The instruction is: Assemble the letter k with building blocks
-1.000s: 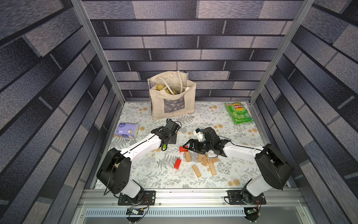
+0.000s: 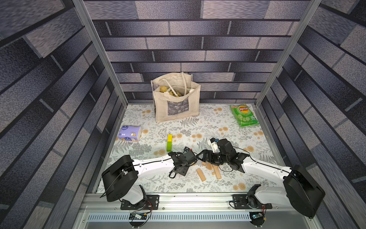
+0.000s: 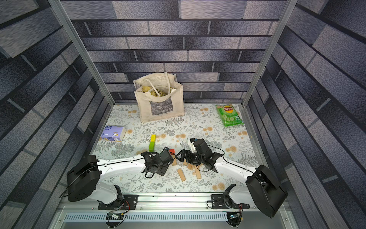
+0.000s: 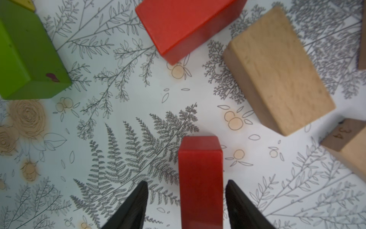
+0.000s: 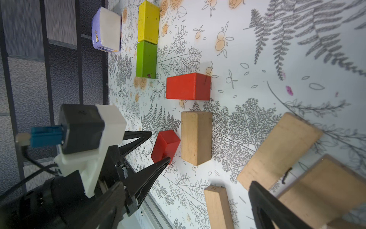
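Note:
My left gripper hangs low over a red block point(image 4: 200, 175), which lies between its parted fingers; it stands open, apparently not squeezing it. A second red block point(image 5: 186, 87) lies near a wooden block point(image 5: 196, 137). A yellow block point(image 5: 148, 22) and a green block point(image 5: 146, 57) lie end to end in a line to the left. My right gripper point(image 3: 181, 155) is open above several loose wooden blocks point(image 5: 278, 150), with nothing between its fingers.
A tote bag point(image 2: 175, 106) stands at the back, a chips bag point(image 2: 244, 114) at back right, a purple packet point(image 2: 129, 133) at left. The two arms are close together at front centre. The table's back middle is fairly clear.
My left gripper has moved from near the yellow and green blocks toward the front right, onto the red block. My right gripper has shifted slightly right and toward the front.

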